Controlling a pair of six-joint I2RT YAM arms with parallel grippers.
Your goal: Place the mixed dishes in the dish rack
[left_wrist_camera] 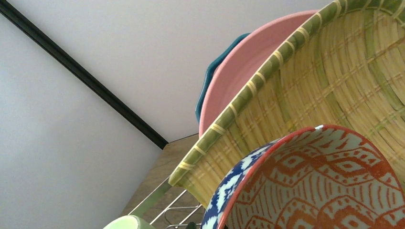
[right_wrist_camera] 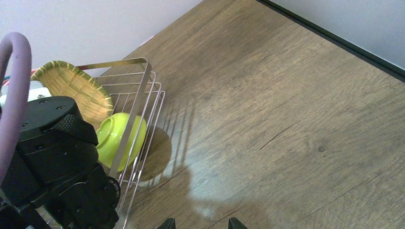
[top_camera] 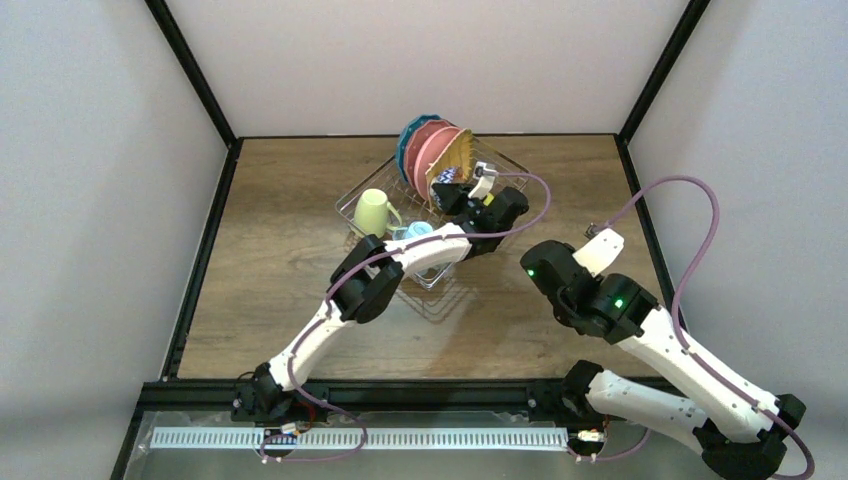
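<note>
A bowl, blue and white outside and red-patterned inside, has its rim in my left gripper, which is shut on it at the bottom of the left wrist view. Right behind the bowl leans a woven basket; whether the two touch I cannot tell. In the top view this bowl is over the wire dish rack, partly covered by the left gripper. Pink plates and a blue plate stand behind the basket. My right gripper is open and empty, away to the right of the rack.
A green mug and a light blue cup sit at the rack's left and front. A lime bowl rests tilted inside the right side, mostly hidden from above. The wooden table right of the rack is clear.
</note>
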